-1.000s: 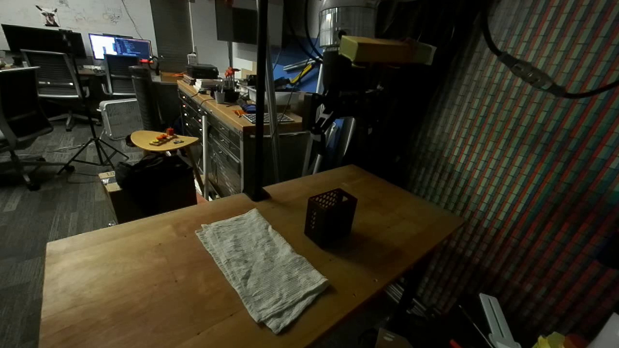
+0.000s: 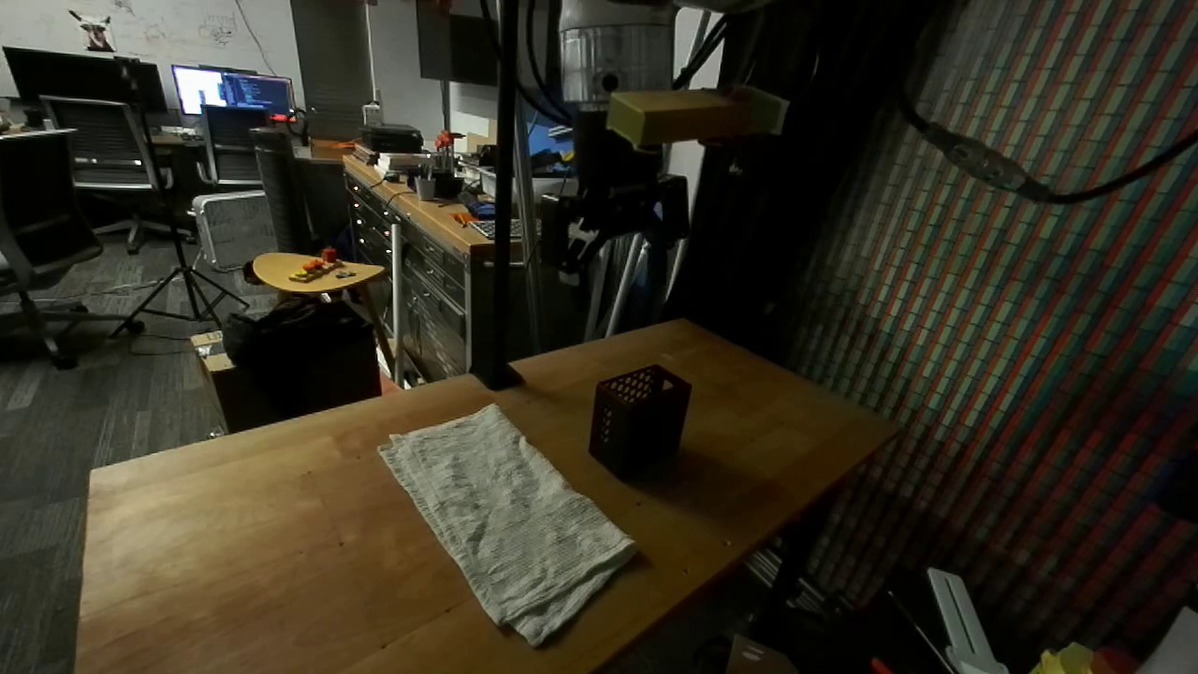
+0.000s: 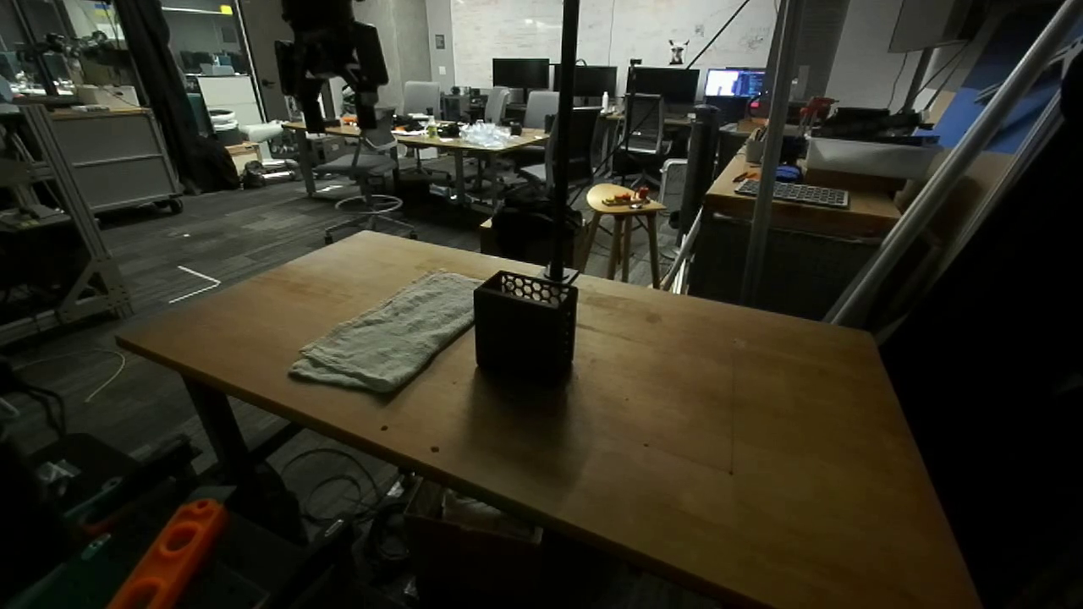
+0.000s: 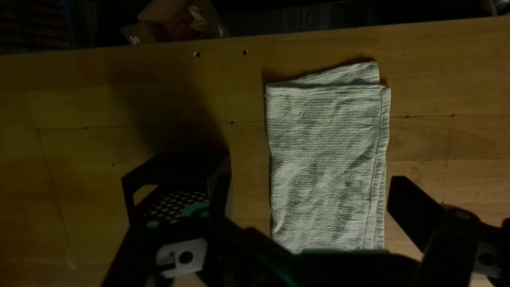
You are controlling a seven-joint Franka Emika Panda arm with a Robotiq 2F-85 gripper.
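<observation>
A folded grey-white cloth [image 2: 505, 517] lies flat on the wooden table, with one layer poking out past the fold at one end. Beside it stands a black basket [image 2: 640, 421] with honeycomb holes, upright and open at the top. High above the table, my gripper is open, its two fingers wide apart and nothing between them. In the wrist view the cloth [image 4: 330, 162] shows through the gap between the fingers, well below. Part of the basket [image 4: 177, 167] is hidden behind the left finger in that view. The basket [image 3: 525, 330] looks dark inside.
The wooden table [image 3: 711, 426] is otherwise bare, with free room on both sides of the cloth and basket. A black upright post [image 3: 563, 142] rises at one table edge, close to the basket. Beyond are a stool [image 2: 314, 270] and a cabinet.
In exterior view 1 my arm and gripper have moved to the left and slightly down, still high above the table. The cloth and basket have not moved.
</observation>
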